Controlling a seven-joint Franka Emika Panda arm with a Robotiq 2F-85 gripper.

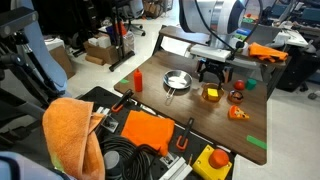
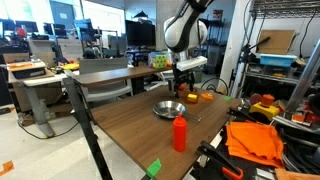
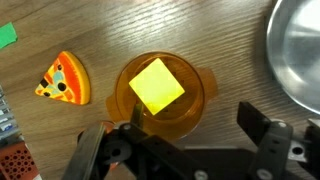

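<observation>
An amber pot point(image 3: 180, 120) with two small side handles stands on the wooden table, and a yellow block point(image 3: 157, 86) rests in it. In the wrist view my gripper is open, its dark fingers spread at the bottom edge on either side of the pot. Nothing sits between them. Exterior view 1 has the yellow block point(image 1: 213, 93) near the middle of the table, with the gripper point(image 1: 211, 80) close above it. A metal pan point(image 1: 176, 80) lies to the left, and a pizza slice toy point(image 1: 238, 113) to the right.
A red bottle point(image 1: 138, 81) stands at the table's left end. Red items point(image 1: 236, 96) lie right of the pot. Clamps point(image 1: 184, 136) grip the front edge. Bare wood lies between the pan and the front edge.
</observation>
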